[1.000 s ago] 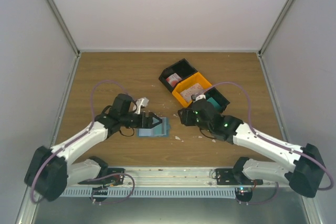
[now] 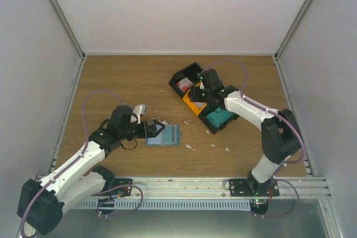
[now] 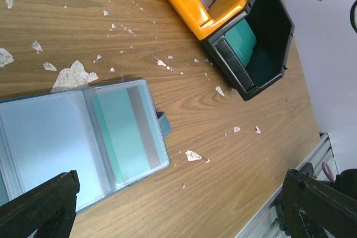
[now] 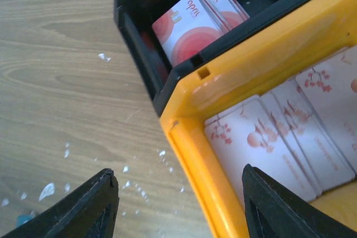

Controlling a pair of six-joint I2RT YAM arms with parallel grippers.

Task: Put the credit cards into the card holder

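Note:
The open card holder point(image 3: 51, 147), pale blue with clear sleeves, lies on the table below my left gripper, which is open and empty. My open right gripper hovers over the bins. In the right wrist view, red-printed cards point(image 4: 191, 28) sit in a black bin point(image 4: 136, 43), and white cards with red prints point(image 4: 253, 149) sit in the orange bin point(image 4: 192, 165). Teal cards point(image 3: 240, 42) rest in a second black bin point(image 3: 264, 36).
Small white flakes point(image 3: 74, 76) are scattered over the wooden table point(image 2: 117, 71). The table's back left is clear. Walls enclose the table, and a metal rail runs along its front edge.
My right arm has moved up and back, from the front of the bins to over the orange and upper bins. My left arm has shifted slightly left and toward the front.

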